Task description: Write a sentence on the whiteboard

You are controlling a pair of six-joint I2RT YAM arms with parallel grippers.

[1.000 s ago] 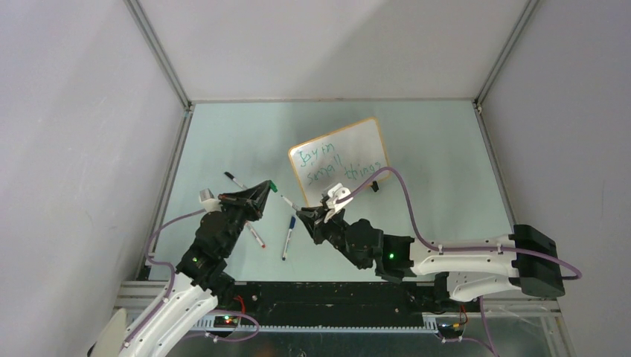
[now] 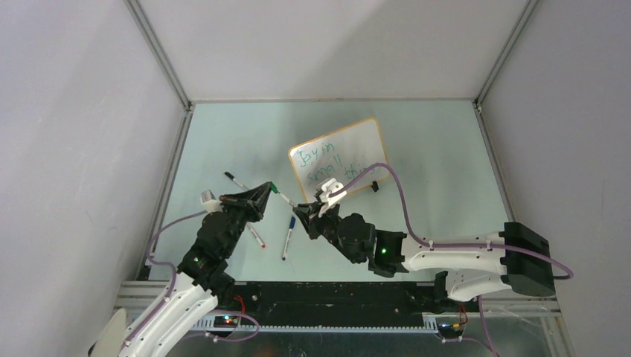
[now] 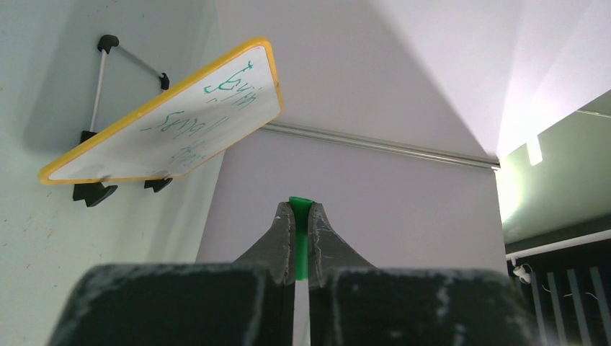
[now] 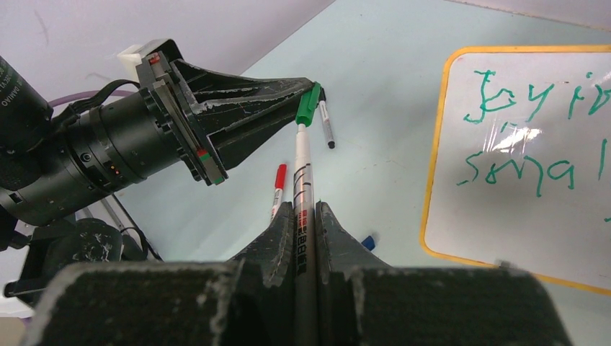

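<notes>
My left gripper (image 2: 270, 186) is shut on a green marker cap (image 3: 300, 238), whose narrow body shows between its fingertips. Facing it, my right gripper is shut on the white barrel of a marker (image 4: 302, 162). The marker's upper end meets the cap's lower opening in the right wrist view; how deep it sits inside is hidden. Behind them the yellow-framed whiteboard (image 2: 360, 137) is propped at a tilt, bearing green handwriting (image 4: 537, 173) that reads like "Joy in small things". In the top view the right arm's cable crosses the last word.
On the table lie a black-capped marker (image 4: 326, 122), a red-capped marker (image 4: 279, 180) and a blue-capped marker (image 2: 288, 239), all below the grippers. Table surface right of the whiteboard (image 2: 439, 178) is bare.
The right gripper has shifted left with the marker, closing the small gap between the marker's end and the green cap. The left gripper stays where it was.
</notes>
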